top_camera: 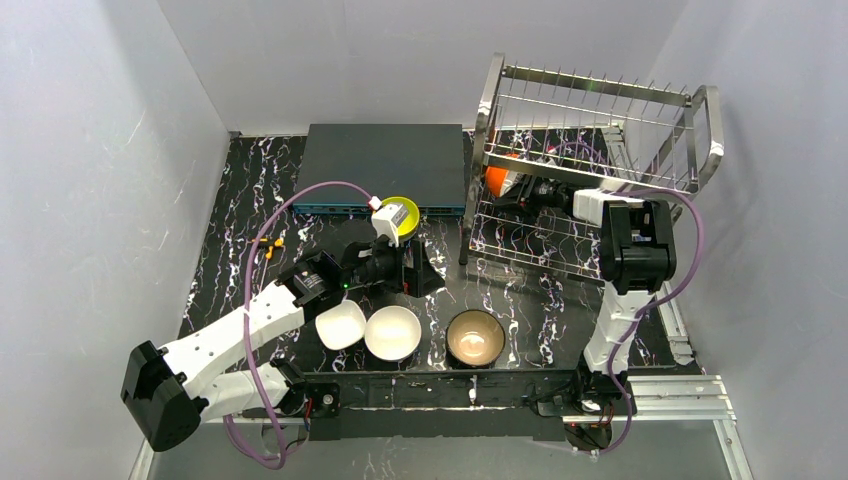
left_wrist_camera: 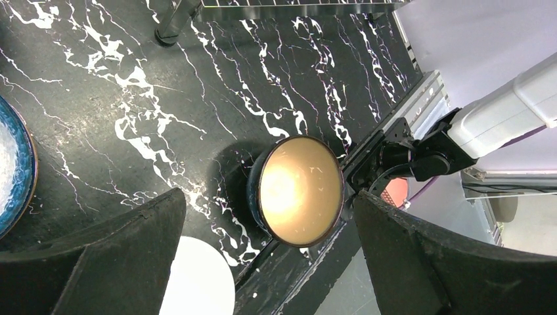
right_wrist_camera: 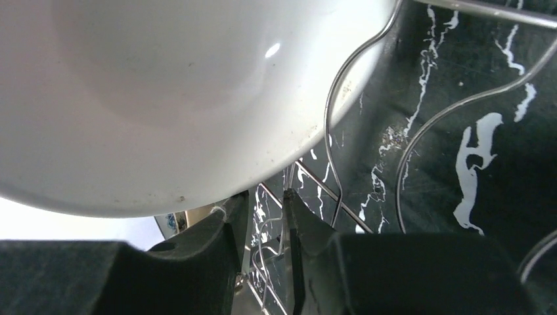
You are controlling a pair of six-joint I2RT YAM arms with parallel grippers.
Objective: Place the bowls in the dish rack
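Note:
My right gripper (top_camera: 525, 198) is inside the dish rack (top_camera: 585, 172) beside an orange bowl (top_camera: 498, 175). In the right wrist view the bowl's white surface (right_wrist_camera: 171, 98) fills the upper left, and the fingers are closed at its lower edge, apparently on the rim. My left gripper (top_camera: 418, 272) hangs open and empty over the counter. Below it are a brown bowl (top_camera: 475, 337), a white round bowl (top_camera: 393, 333) and a white squarish bowl (top_camera: 341, 323). A yellow bowl (top_camera: 405, 208) is partly hidden behind the left arm.
A dark flat box (top_camera: 380, 160) stands at the back, left of the rack. A small yellow object (top_camera: 273, 245) lies on the left of the marble counter (top_camera: 235, 270). Walls close in on both sides. Some counter in front of the rack is clear.

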